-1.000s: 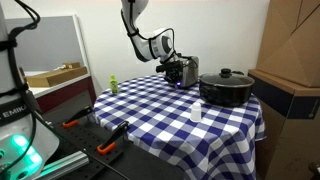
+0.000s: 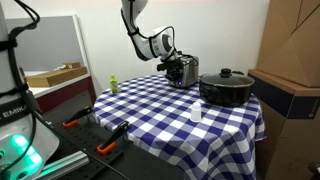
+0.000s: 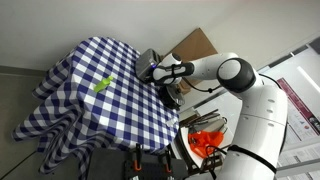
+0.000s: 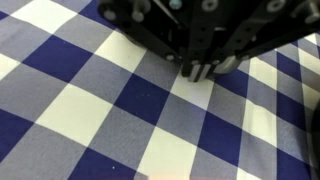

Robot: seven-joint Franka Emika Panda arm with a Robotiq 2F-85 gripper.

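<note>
My gripper is shut, with nothing showing between its fingers, over the blue-and-white checked cloth (image 4: pixel 75 110). In exterior view 1 it is small and dark, at the far part of the table close to a silver toaster (image 2: pixel 188 69). Exterior view 2 has the arm reaching in from the right, its wrist near the toaster (image 3: pixel 147 62). The arm partly hides the toaster there. Whether the fingertips touch the cloth, I cannot tell.
A dark lidded pot (image 2: pixel 226 88) stands right of the toaster, with a white cup-like object (image 2: pixel 196 112) in front. A small green-yellow object (image 2: pixel 113 84) is on the left side of the cloth. The cloth's middle is clear.
Near the toaster, the gripper has shifted or turned slightly. A blue glint seen there earlier is still visible. Everything on the table stays put.
</note>
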